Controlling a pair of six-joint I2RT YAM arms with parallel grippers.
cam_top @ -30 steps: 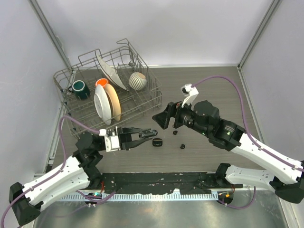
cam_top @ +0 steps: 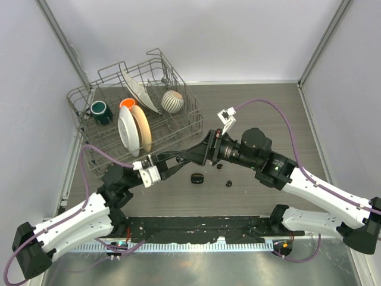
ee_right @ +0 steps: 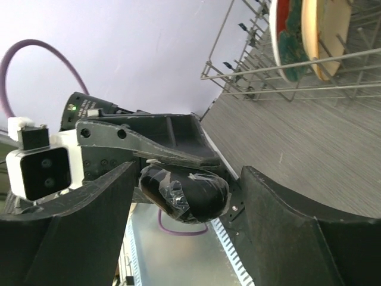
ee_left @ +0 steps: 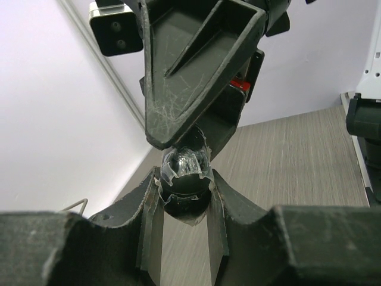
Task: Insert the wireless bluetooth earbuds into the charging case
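Observation:
A black, film-wrapped case is held between the fingertips of my left gripper, in front of its camera. My right gripper surrounds that case from the other side, its fingers either side of it in the right wrist view; whether they press on it I cannot tell. On the table a second black case lies below the grippers, with small black earbud-like pieces to its right.
A wire dish rack with plates, mugs and a striped cup fills the back left. The table is clear at the back right. White walls bound it.
My left gripper has moved toward the back with the case, and the right one has come front-left to meet it, so the two grippers now overlap at the case.

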